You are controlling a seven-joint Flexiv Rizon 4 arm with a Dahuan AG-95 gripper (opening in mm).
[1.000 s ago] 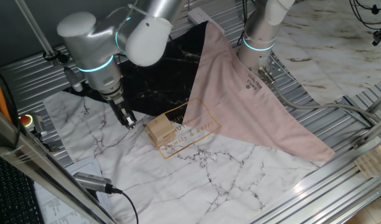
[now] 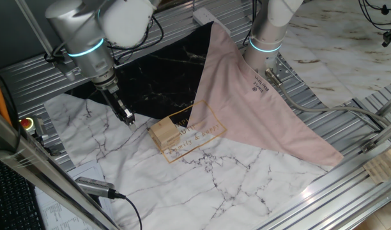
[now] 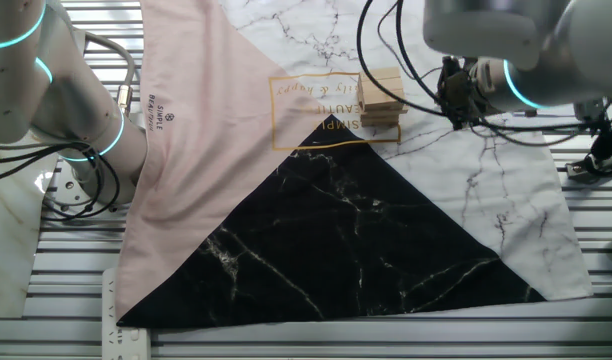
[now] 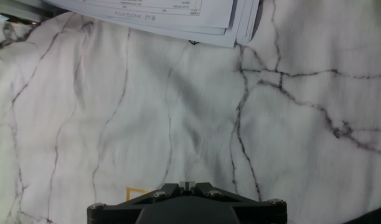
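Light wooden blocks (image 2: 163, 133) sit in a small stack on the cloth, over one end of the gold-outlined lettering. From the other side, the same blocks (image 3: 382, 92) show as several flat pieces, partly crossed by a dark cable. My gripper (image 2: 131, 121) hangs just left of the stack in exterior view 1, apart from it. In the wrist view the black fingers of the gripper meet at the middle of the lower edge, shut, with nothing showing between them. The blocks are out of the wrist view.
A white, black and pink marbled cloth (image 2: 240, 185) covers the slatted metal table. Paper sheets (image 4: 178, 12) lie at its edge. A second arm column (image 2: 264, 48) stands behind the pink part. A grey device with a cable (image 2: 96, 188) sits at front left. The white cloth area is mostly clear.
The arm has swung left in exterior view 1, its upper links moving most. The gripper has shifted slightly and tilted, staying left of the blocks. The blocks and cloth have not moved.
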